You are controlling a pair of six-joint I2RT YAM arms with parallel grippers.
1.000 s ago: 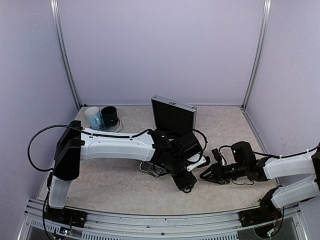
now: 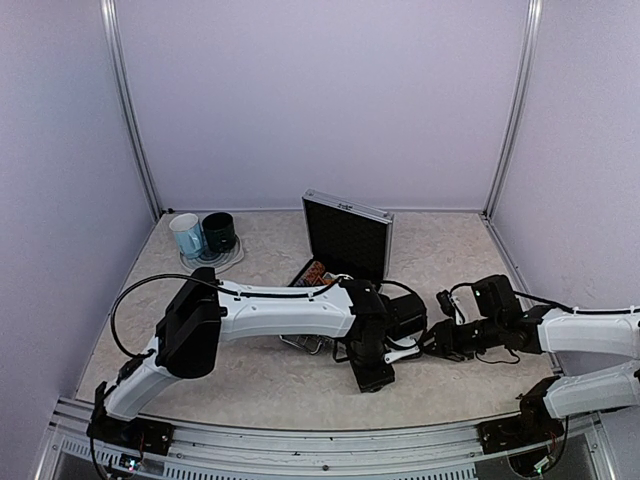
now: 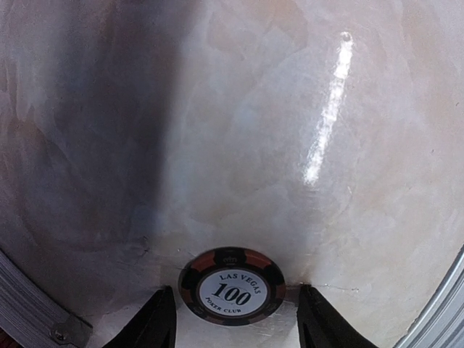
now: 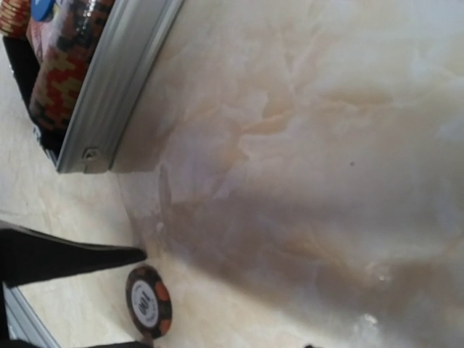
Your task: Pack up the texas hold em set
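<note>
A black and orange 100 poker chip (image 3: 232, 286) lies on the tabletop between the parted fingertips of my left gripper. In the right wrist view the same chip (image 4: 148, 301) shows beside a black left finger (image 4: 72, 255). My right gripper (image 2: 428, 345) is close by on the right, low over the table; only bits of its fingertips reach the bottom edge of its wrist view, set apart. Behind the left arm stands the open chip case, its dark lid (image 2: 345, 240) upright. Rows of chips (image 4: 64, 80) fill the visible corner of the case.
A light blue mug (image 2: 186, 236) and a black mug (image 2: 219, 232) stand by a clear coiled item (image 2: 230, 262) at the back left. The case's metal front edge is partly covered by the left arm. Back right is free.
Both arms have shifted to the right over the last second, the left one more. More of the chips in the case shows past the left arm now. Mugs and case stay put.
</note>
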